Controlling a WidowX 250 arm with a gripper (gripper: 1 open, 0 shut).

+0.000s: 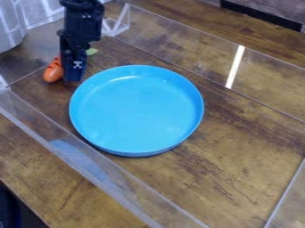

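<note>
An orange toy carrot [53, 72] with green leaves lies on the wooden surface at the upper left, beside a blue plate [136, 109]. My black gripper [70, 69] is down over the carrot, its fingers hiding much of it; whether they are closed on it is unclear.
Clear plastic walls [81, 169] run along the left and near side. A pale rounded object [12, 22] stands at the top-left corner. The wooden surface right of the plate is free.
</note>
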